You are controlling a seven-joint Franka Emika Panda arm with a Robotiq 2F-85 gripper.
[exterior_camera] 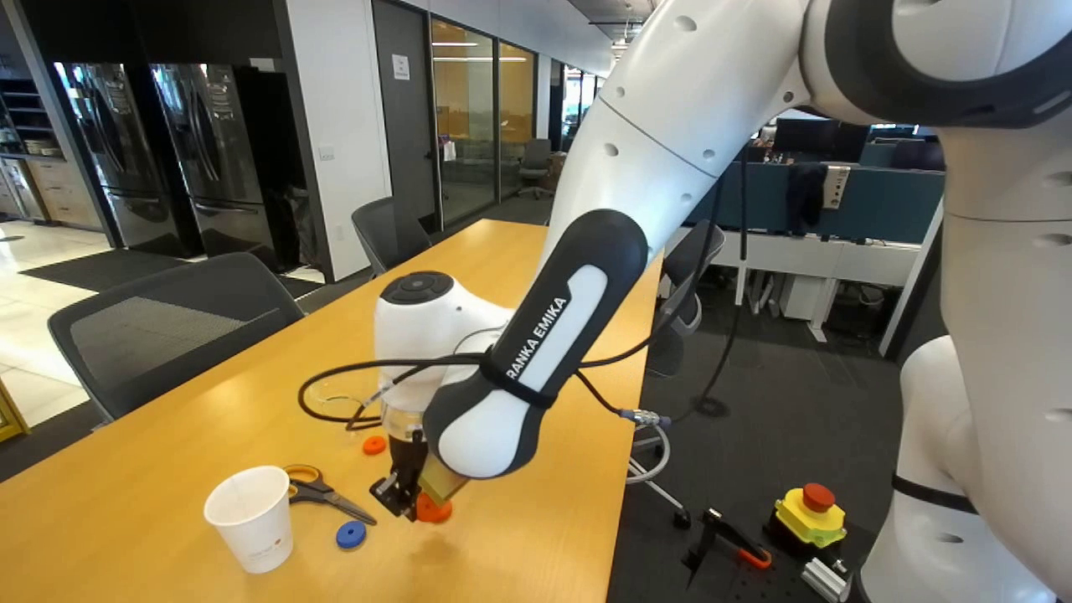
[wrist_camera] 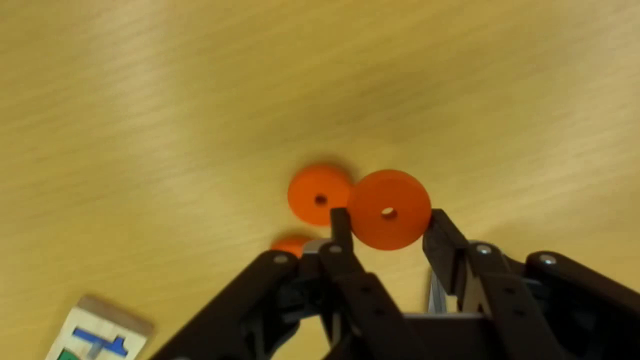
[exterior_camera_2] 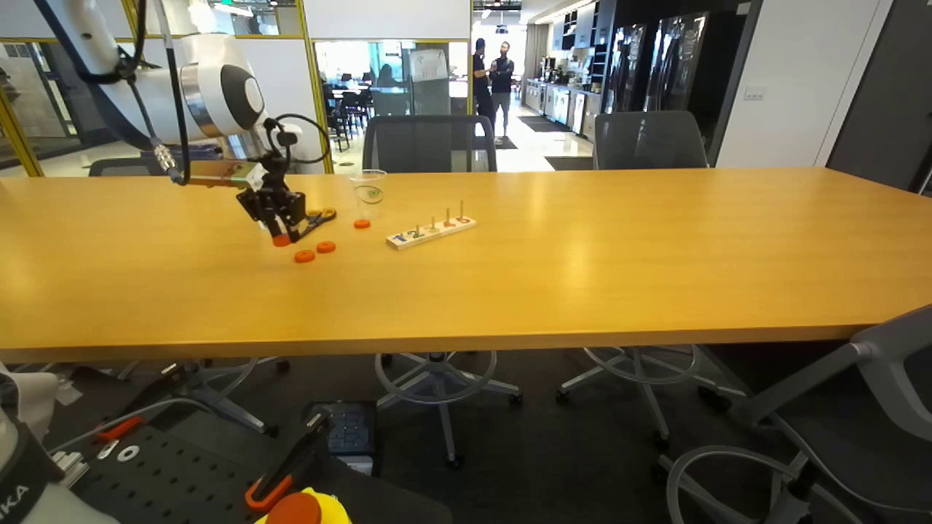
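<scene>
An orange disc (wrist_camera: 390, 210) with a small centre hole is pinched between the two fingertips of my gripper, held above the table. Below it in the wrist view, a second orange disc (wrist_camera: 316, 195) lies on the wood, and a third (wrist_camera: 289, 243) is partly hidden by a finger. Exterior view 2 has my gripper (exterior_camera_2: 281, 236) at the left of the table, the held disc at its tip. The wooden peg board (exterior_camera_2: 432, 232), with several upright pegs and no rings visible on them, lies farther right. A blue disc (exterior_camera: 351, 534) rests near the scissors.
A white paper cup (exterior_camera: 252, 517) and closed scissors (exterior_camera: 318, 487) are beside the gripper. A clear cup (exterior_camera_2: 368, 193) stands behind another orange disc (exterior_camera_2: 362, 223). The right part of the table is bare.
</scene>
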